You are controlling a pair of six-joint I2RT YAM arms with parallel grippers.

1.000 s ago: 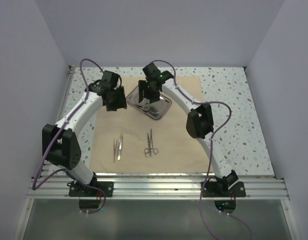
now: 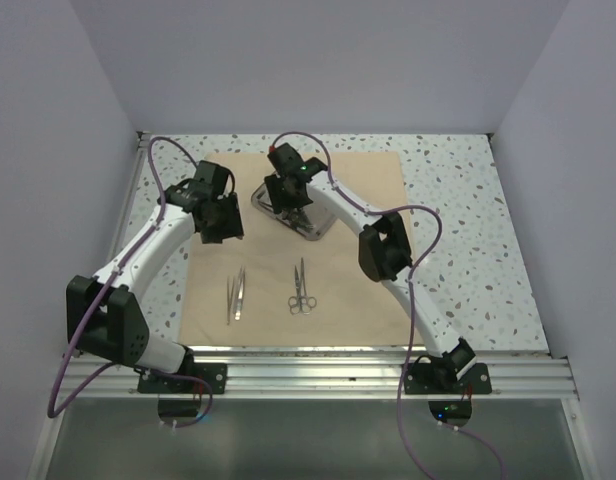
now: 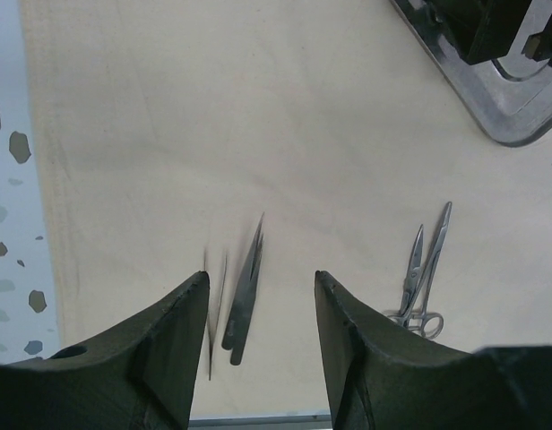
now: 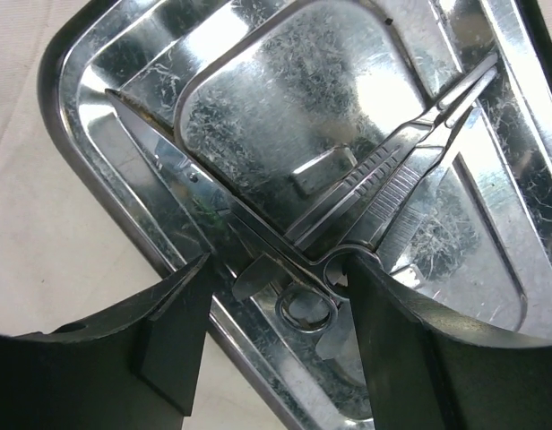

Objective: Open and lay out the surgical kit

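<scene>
A metal tray (image 4: 142, 206) holds scissors (image 4: 306, 307) and several tweezer-like instruments (image 4: 401, 161). My right gripper is open low over it, its fingers around the scissors' handles, partly covering the tray in the top view. My left gripper stands open and empty over the cloth (image 3: 133, 161), left of the tray. On the cloth lie tweezers (image 3: 240, 318) and two scissors (image 2: 303, 300) side by side.
The speckled tabletop (image 2: 468, 240) is clear on the right. The cloth has bare room between the tray and the laid-out instruments, and at the lower right.
My left arm has drawn back left and toward the near side. My right gripper has moved left over the tray, which has also shifted slightly left.
</scene>
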